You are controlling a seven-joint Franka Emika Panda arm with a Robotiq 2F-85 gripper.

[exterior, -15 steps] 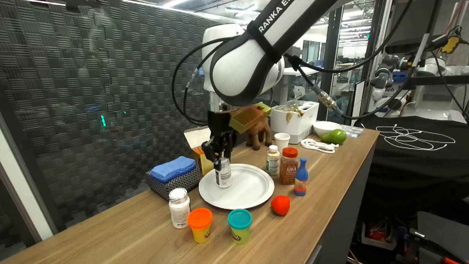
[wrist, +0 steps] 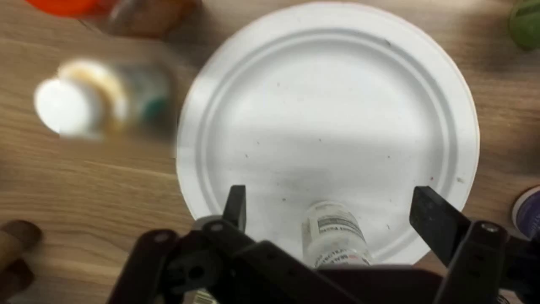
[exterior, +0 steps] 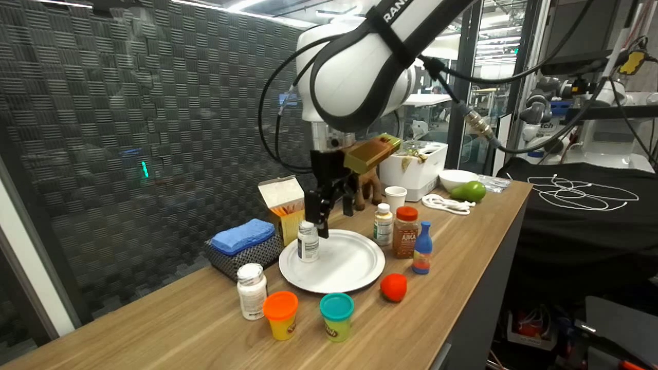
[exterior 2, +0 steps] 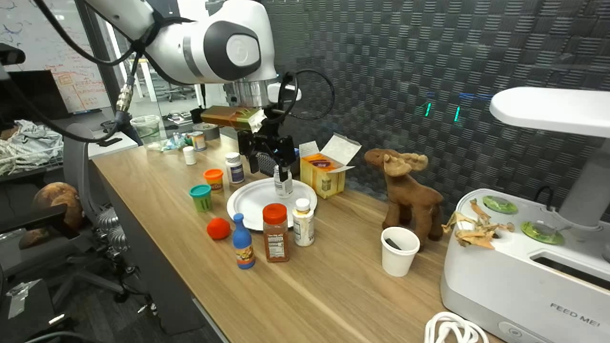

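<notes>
On the left part of a white plate (exterior: 345, 262) stands a small white bottle (exterior: 308, 246), upright with a printed label. My gripper is open above the plate, its two fingers spread wide with nothing held between them. In the wrist view the white bottle (wrist: 335, 234) shows low in the frame, partly hidden by the gripper's body. From the second exterior side, the gripper (exterior 2: 269, 166) hangs over the plate (exterior 2: 246, 201), and one finger partly covers the bottle (exterior 2: 283, 186).
Around the plate stand a white pill bottle (exterior: 252, 293), two lidded tubs, a red ball-like item (exterior: 393, 287), a blue bottle (exterior: 423, 250), a red-capped jar (exterior: 405, 234) and another white-capped bottle (exterior: 383, 226). An open box (exterior 2: 323, 171) is behind. The wooden counter's front left is clear.
The gripper was lower, around the white bottle. It has opened, risen and shifted right, while the bottle now stands apart on the plate, slightly to the left.
</notes>
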